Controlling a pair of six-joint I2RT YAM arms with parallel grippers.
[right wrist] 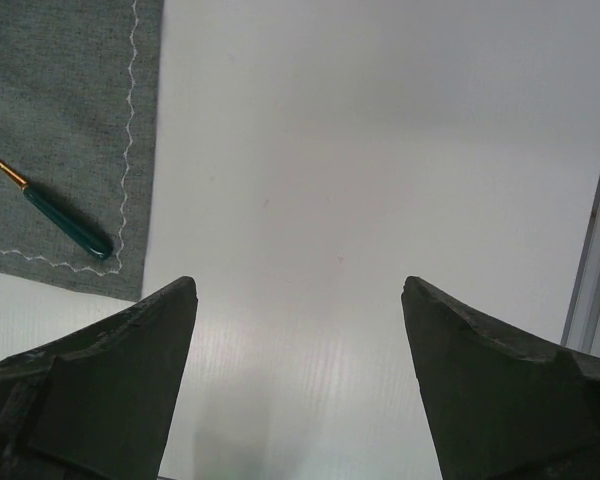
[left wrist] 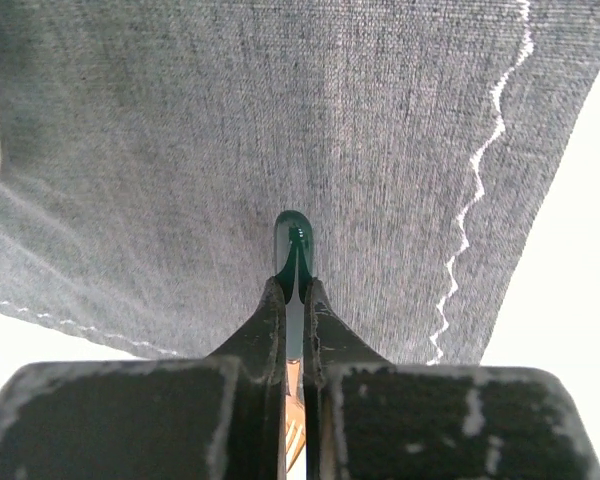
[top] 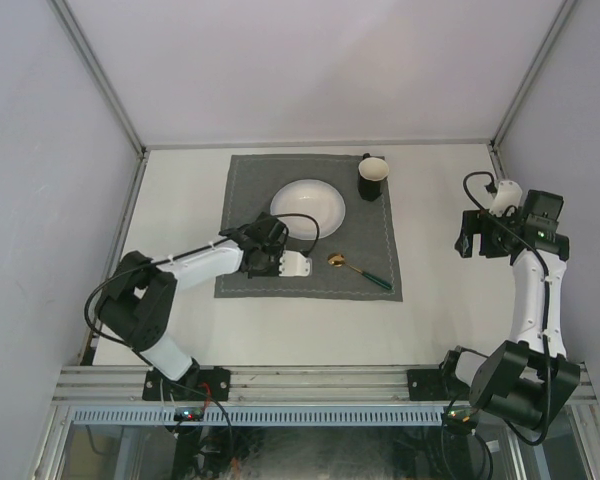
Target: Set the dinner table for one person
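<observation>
My left gripper [top: 265,255] is low over the left part of the grey placemat [top: 360,240], shut on a fork with a dark green handle [left wrist: 293,235] and copper head [left wrist: 294,430]; the arm hides the fork in the top view. A white plate [top: 308,205] sits at the mat's middle, a black mug [top: 370,180] at its back right. A gold spoon with green handle [top: 375,280] [right wrist: 65,218] lies at the front right, slanted. My right gripper [top: 465,240] hangs open over bare table right of the mat, nothing between its fingers.
White table [top: 440,310] is clear right of the mat and in front of it. Metal rails [right wrist: 595,270] and walls border the table. The left arm reaches across the table's left front.
</observation>
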